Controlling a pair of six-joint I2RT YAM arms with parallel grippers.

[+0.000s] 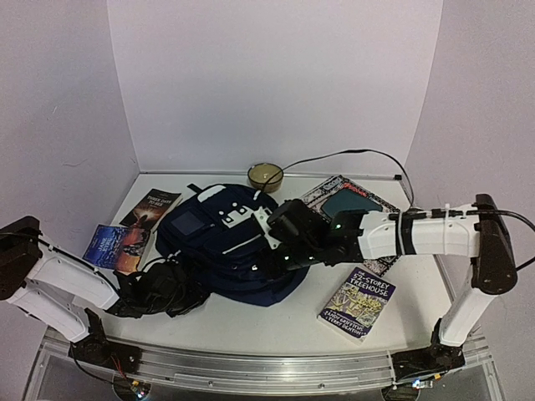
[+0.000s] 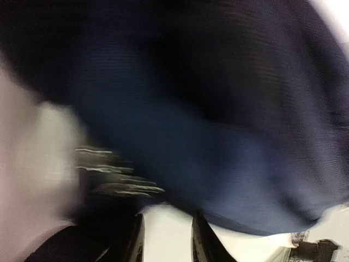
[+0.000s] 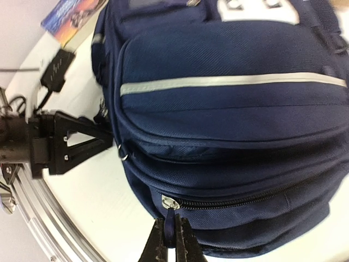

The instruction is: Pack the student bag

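Note:
The navy backpack (image 1: 221, 221) lies flat mid-table with its pale trim showing. In the right wrist view, a zipper slider (image 3: 170, 202) sits at the left end of a dark zipper near the bag's lower edge. Its dark blue pull tab (image 3: 169, 226) is pinched between the fingers of my right gripper. My left gripper stands open beside the bag's left edge. Table surface shows between its fingers in the blurred left wrist view, and I see nothing held there. The bag's inside is hidden.
Two books, one dark (image 1: 150, 208) and one blue-orange (image 1: 117, 247), lie left of the bag. The 52-Storey Treehouse book (image 1: 359, 302) is at the front right. Behind are a bowl (image 1: 265, 175) and a patterned item with a teal panel (image 1: 347, 205).

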